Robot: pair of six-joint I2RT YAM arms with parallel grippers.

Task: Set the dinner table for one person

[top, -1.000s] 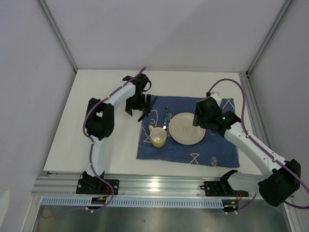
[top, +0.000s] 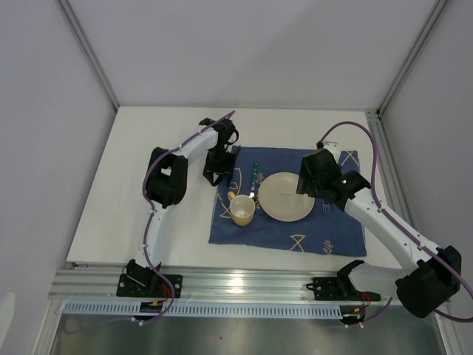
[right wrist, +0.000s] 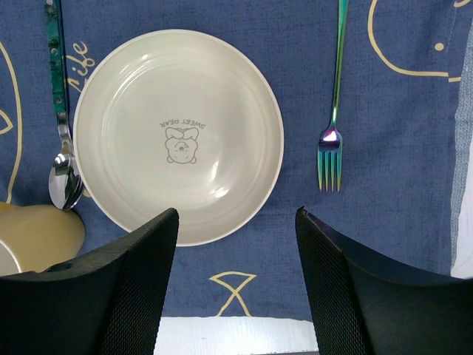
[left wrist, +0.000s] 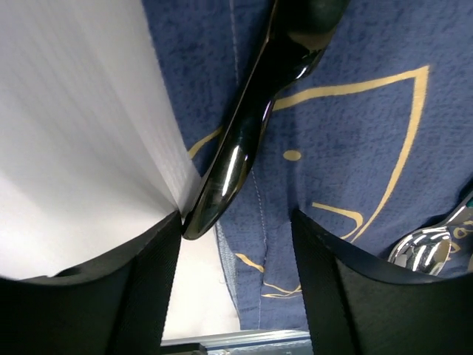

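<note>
A dark, glossy utensil [left wrist: 244,140], perhaps a knife, lies slanted along the placemat's left edge, its lower end between the fingertips of my part-open left gripper. On the blue placemat [right wrist: 384,222] are a cream plate [right wrist: 177,111], a green-handled spoon [right wrist: 65,177] left of it, a fork [right wrist: 330,148] right of it, and a yellow mug [right wrist: 52,237] at the lower left. My right gripper is open near the plate's right edge, nothing between its fingers.
The white tabletop [top: 133,214] is bare left of the placemat. Walls and metal rails [top: 400,59] border the table.
My left gripper has moved right and toward the front, onto the dark utensil. The right arm and the other tableware look unchanged.
</note>
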